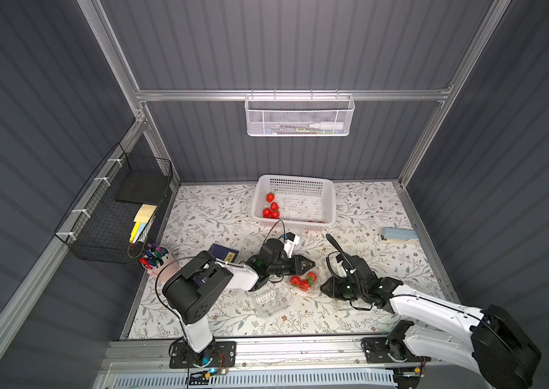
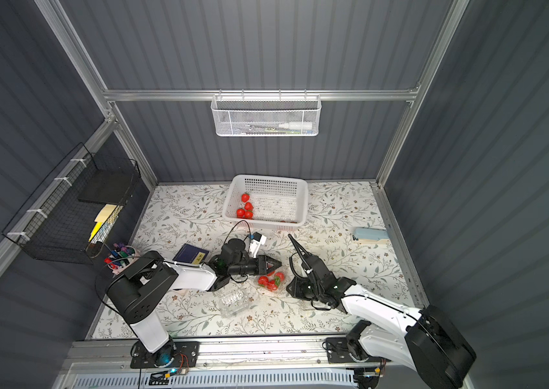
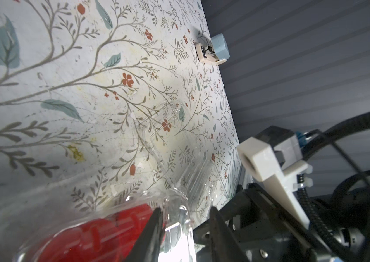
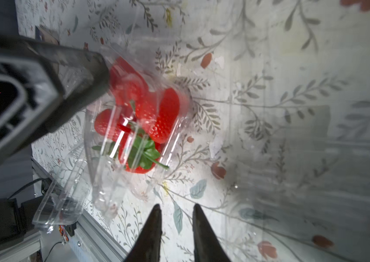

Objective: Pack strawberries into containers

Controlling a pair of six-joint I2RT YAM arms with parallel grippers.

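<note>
A clear container (image 4: 99,174) packed with red strawberries (image 4: 163,113), some with green leaves, rests mid-table between both grippers. Over its back left side is my left gripper (image 1: 313,264); in the left wrist view, a gap shows between its fingertips, with the container's clear edge (image 3: 178,218) seen in that gap. Whether the fingers touch that edge is unclear. To the container's right, my right gripper is partly open, only tablecloth visible between its fingertips. An empty clear container (image 1: 269,302) lies front left. Several strawberries (image 1: 271,212) sit in the white basket (image 1: 319,225).
Faint clear plastic (image 4: 324,183) lies under the right gripper. A dark blue box (image 1: 223,252) and a pen cup (image 1: 157,260) are at left; a light blue object (image 1: 399,234) is at far right. The table's back right is clear.
</note>
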